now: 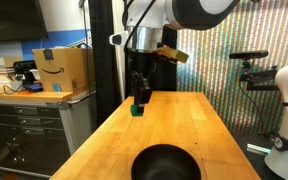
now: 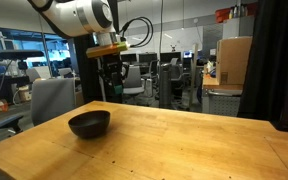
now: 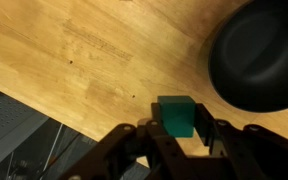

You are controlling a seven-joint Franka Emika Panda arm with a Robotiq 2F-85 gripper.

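A small green block (image 3: pixel 176 116) is pinched between the fingertips of my gripper, which is shut on it. In exterior view 1 the gripper (image 1: pixel 139 103) hangs above the table, with the green block (image 1: pixel 137 110) at its lower end. The black bowl (image 1: pixel 165 163) stands in front of it, nearer that camera. From the wrist, the bowl (image 3: pixel 258 55) appears up and to the right of the block, apart from it. Exterior view 2 has the bowl (image 2: pixel 89 124) below the raised gripper (image 2: pixel 117 90); its inside looks empty from the wrist.
The wooden table (image 2: pixel 174 140) is otherwise bare, with wide free room. Its edge shows at the wrist view's lower left. A grey chair (image 2: pixel 53 98) stands beyond it in exterior view 2. Cardboard boxes (image 1: pixel 64 69) sit on a side cabinet.
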